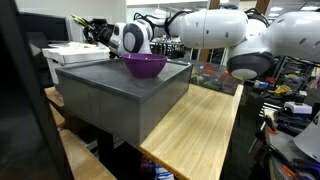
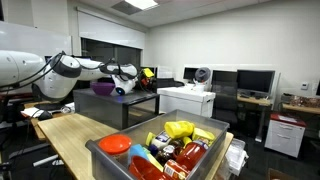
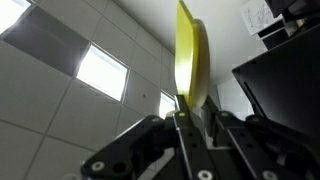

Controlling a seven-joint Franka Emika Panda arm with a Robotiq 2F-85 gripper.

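High above the far end of the grey cabinet, my gripper is held out at the end of the stretched arm. Its fingers are shut on a thin yellow object, which rises past the fingers in the wrist view. In the second exterior view the same yellow object shows as a small bright patch. What it is exactly cannot be made out. A purple bowl rests on the cabinet top, below the arm and well apart from the gripper.
A grey bin on the wooden table holds a red plate, a yellow cup and several other toys. White boxes lie at the cabinet's far end, near the gripper. Much of the wooden tabletop is bare.
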